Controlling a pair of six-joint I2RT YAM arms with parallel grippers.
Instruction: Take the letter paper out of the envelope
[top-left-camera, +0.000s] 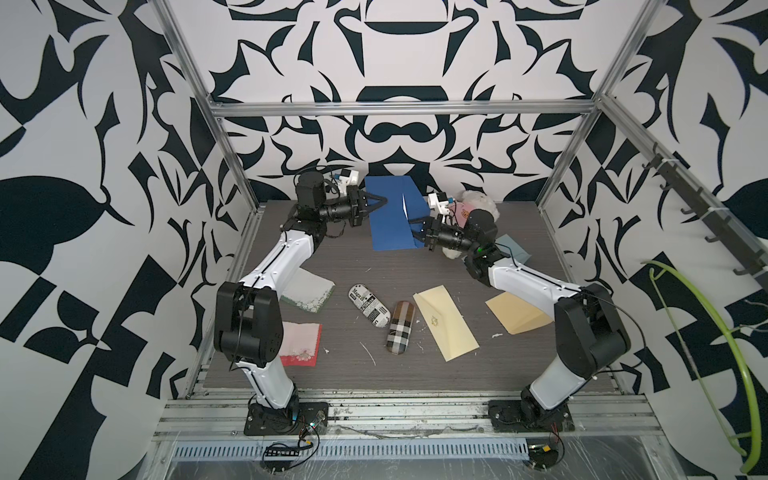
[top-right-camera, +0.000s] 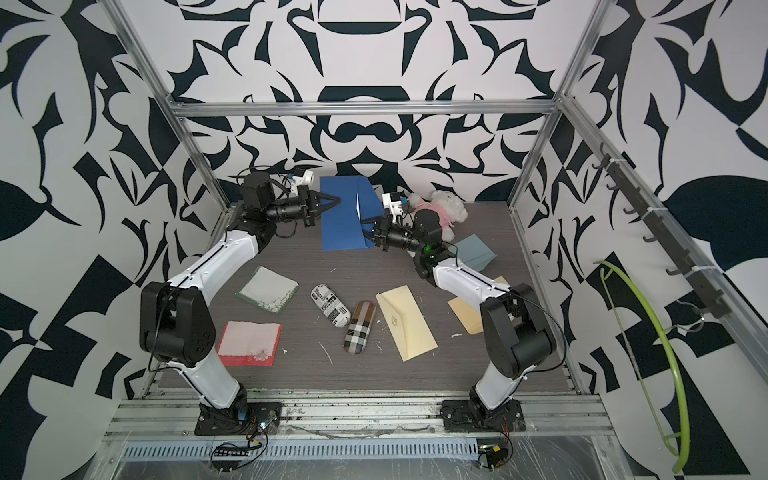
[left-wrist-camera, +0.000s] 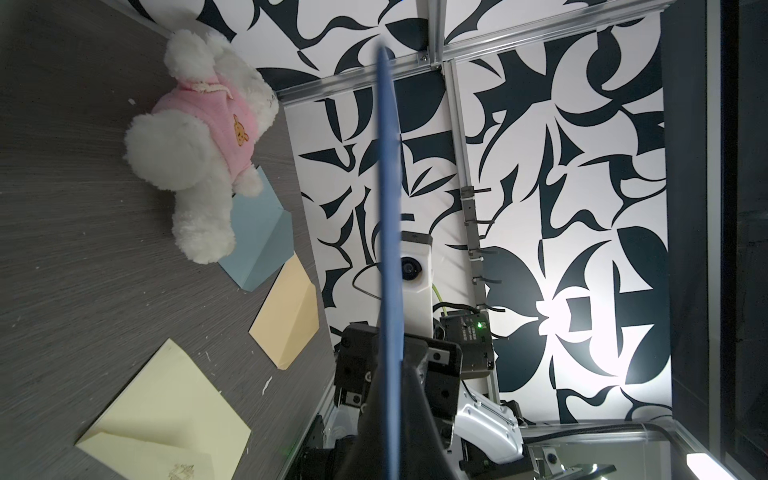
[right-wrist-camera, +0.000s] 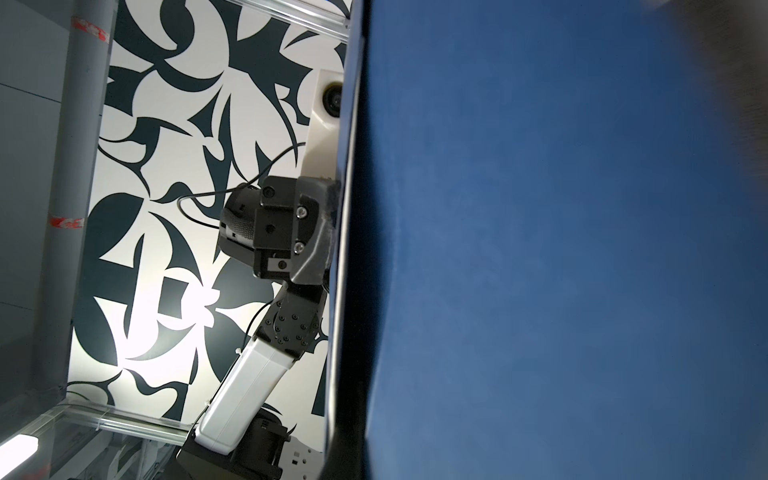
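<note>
The blue envelope (top-left-camera: 388, 228) hangs upright above the back of the table. My left gripper (top-left-camera: 385, 201) is shut on its left side; the left wrist view shows the envelope (left-wrist-camera: 389, 200) edge-on between the fingers. A thin white sliver, perhaps the letter paper (top-left-camera: 405, 206), shows at the slit near the flap. At the right part, by the flap, my right gripper (top-left-camera: 413, 227) appears shut on the envelope's flap. Blue surface of the envelope (right-wrist-camera: 560, 240) fills much of the right wrist view and hides the fingertips there. Most of any paper inside is hidden.
Several other envelopes lie on the table, among them a cream one (top-left-camera: 446, 324) and a red one (top-left-camera: 300, 344). Two cases, one lettered (top-left-camera: 369, 305) and one plaid (top-left-camera: 400, 326), lie mid-table. A plush toy sits at the back right.
</note>
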